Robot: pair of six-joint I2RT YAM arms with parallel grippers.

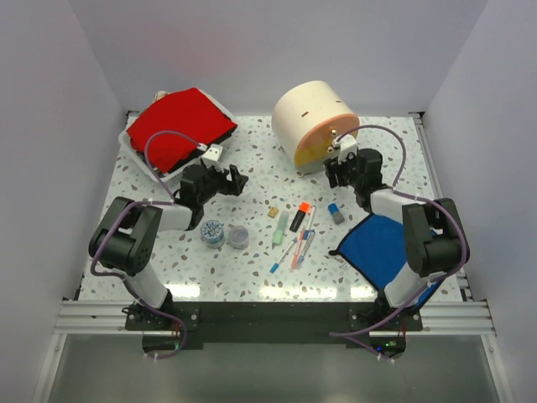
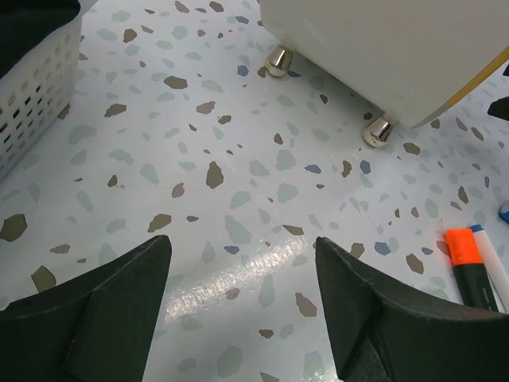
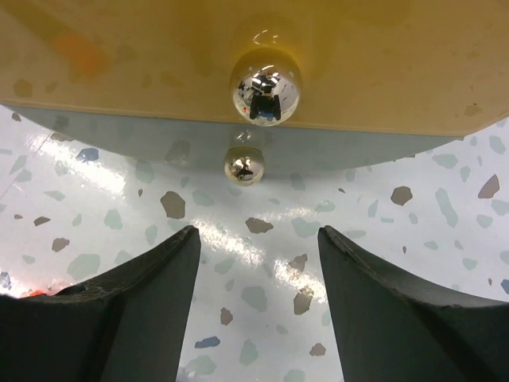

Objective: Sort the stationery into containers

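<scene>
Markers and pens lie loose mid-table: a black marker with an orange cap (image 1: 299, 216), a green one (image 1: 280, 228), a blue-tipped pen (image 1: 283, 257) and thin pens (image 1: 304, 247). A small yellowish block (image 1: 273, 212) and a dark bottle with a blue cap (image 1: 336, 213) lie nearby. At the back stands a cream rounded box (image 1: 312, 117); its amber front with a shiny knob (image 3: 266, 89) fills the upper right wrist view. My right gripper is open below that knob, empty. My left gripper, part open, has only bare table between its fingers.
A white basket (image 1: 225, 113) with red cloth over it stands back left. Two round containers, one blue-patterned (image 1: 212, 233) and one clear (image 1: 238, 237), sit left of the pens. A blue cloth pouch (image 1: 382, 252) lies front right.
</scene>
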